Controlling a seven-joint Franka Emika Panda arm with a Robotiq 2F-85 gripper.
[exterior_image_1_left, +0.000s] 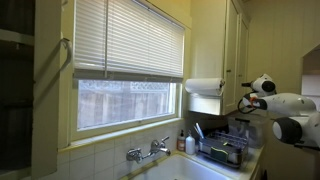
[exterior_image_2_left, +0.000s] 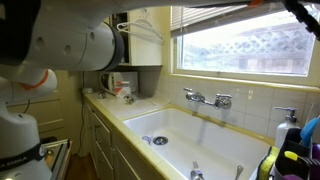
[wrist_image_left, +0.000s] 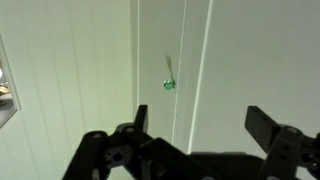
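Note:
My gripper stands open in the wrist view, its two dark fingers wide apart with nothing between them. Ahead of it are pale cabinet doors and a small greenish knob, farther off than the fingertips. In exterior view 1 the white arm reaches in from the right, its gripper end close to the tall cabinet and above the counter. The closed doors show no gap. Exterior view 2 has the arm crossing the top, with the fingers not clearly visible.
A dish rack stands on the counter below the arm. Beside it are a soap bottle and the sink with its faucet. A paper towel roll hangs under the cabinet.

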